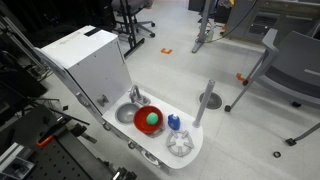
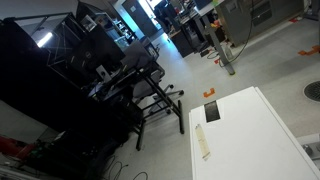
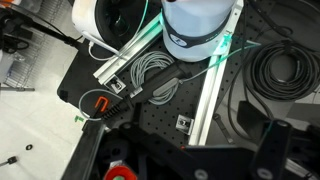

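Note:
On the white toy kitchen counter (image 1: 188, 103), a red bowl (image 1: 148, 121) holds a round green thing (image 1: 152, 118). To its right sits a small blue object (image 1: 174, 122). In front of that lies a pale burner grate (image 1: 180, 143). A grey sink basin (image 1: 127, 112) with a faucet is set in the counter left of the bowl. My gripper shows along the bottom of the wrist view, its dark fingers wide apart with nothing between them. It points at a black table with cables, away from the counter items.
A tall white cabinet (image 1: 97, 70) stands at the counter's left end, and a grey post (image 1: 204, 103) rises at its right. Below my gripper are a coiled grey cable (image 3: 158, 76), black cable coils (image 3: 282, 70) and a white cylindrical device (image 3: 193, 25). An office chair (image 1: 285, 70) stands on the floor.

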